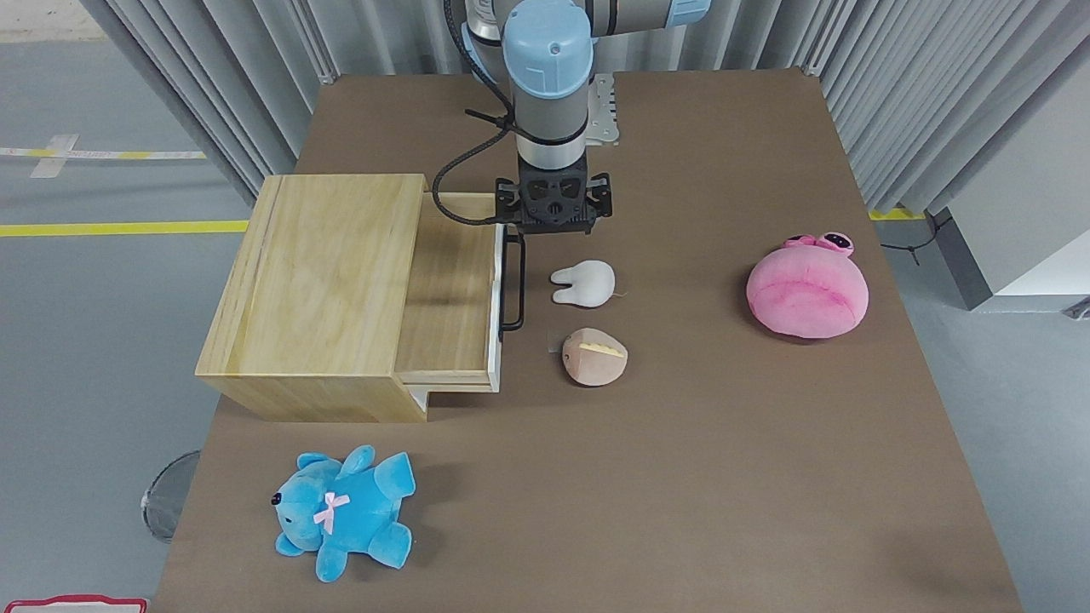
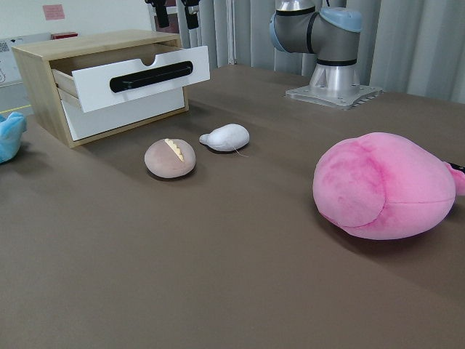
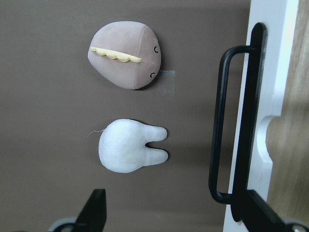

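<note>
My gripper [image 1: 553, 204] hangs over the front of a light wooden drawer unit [image 1: 306, 276], whose white-fronted drawer [image 2: 145, 80] is pulled out with a black handle [image 3: 217, 125]. In the wrist view the two fingers [image 3: 94, 215] are wide apart, one beside the handle's lower end, so the gripper is open. Below on the table lie a white tooth plush [image 3: 125, 145] with a thin string and a pinkish-beige plush [image 3: 120, 58] with a yellow strip.
A pink plush [image 1: 807, 291] sits to the right of the small plushes. A blue bear [image 1: 347, 516] lies in front of the drawer unit. The table's [image 1: 736, 460] front right is clear.
</note>
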